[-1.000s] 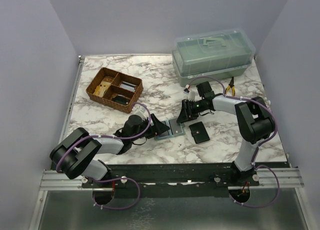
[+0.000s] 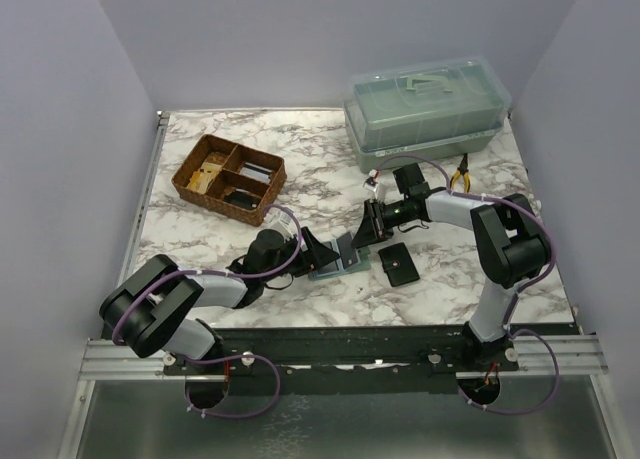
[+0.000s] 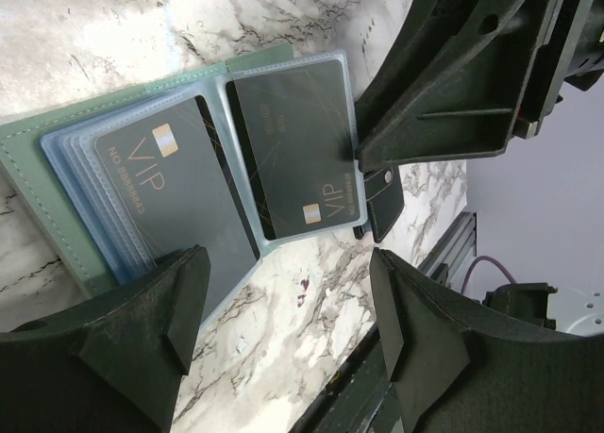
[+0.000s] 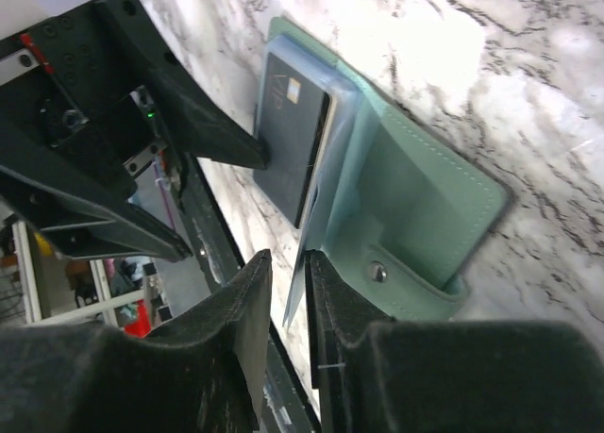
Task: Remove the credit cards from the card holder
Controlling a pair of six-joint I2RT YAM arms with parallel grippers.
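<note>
The green card holder [image 4: 444, 197] lies open on the marble, its clear sleeves holding dark VIP cards [image 3: 179, 188]. In the left wrist view my left gripper is at the sleeve stack, fingers spaced apart; by the right wrist view it presses on the holder's left part. My right gripper has its fingertips at the edge of a raised clear sleeve [image 4: 330, 159], the sleeve's edge between them; whether it grips that edge is unclear.
A black square case [image 2: 400, 264] lies right of the holder. A wicker divided basket [image 2: 228, 149] sits back left, a lidded plastic box [image 2: 430, 109] back right, yellow pliers [image 2: 462, 176] beside it. The back middle is clear.
In the top view the card sleeve under my right gripper has lifted and tilted, showing more green holder beneath. The arms have barely moved.
</note>
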